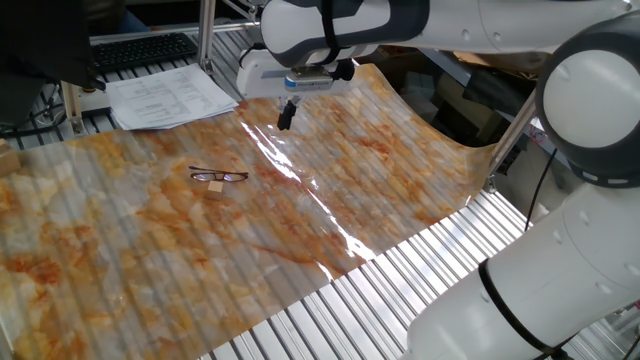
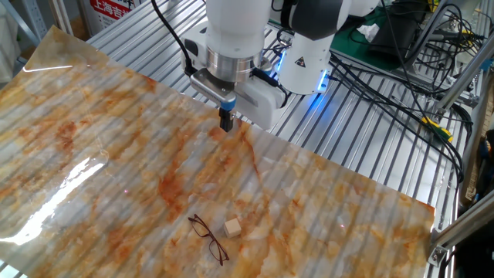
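My gripper (image 2: pixel 225 120) hangs above the table sheet near its edge on the robot's side, its dark fingers close together. It looks shut, and nothing shows between or below the fingertips. A small pale wooden cube (image 2: pixel 232 228) rests on the sheet. Right beside it lies a pair of dark-framed glasses (image 2: pixel 209 239); a narrow gap parts the two in exterior view 2. From exterior view 1 the cube (image 1: pixel 215 188) overlaps the front of the glasses (image 1: pixel 219 175), both well to the left of my gripper (image 1: pixel 287 115).
A glossy marbled sheet (image 1: pixel 130 250) covers much of the slatted metal table (image 1: pixel 350 310), mostly bare. Papers (image 1: pixel 170 97) and a keyboard (image 1: pixel 145 50) lie past its far edge. A wooden block (image 1: pixel 7 158) shows at the left border. Cables (image 2: pixel 401 108) run beside the robot's base.
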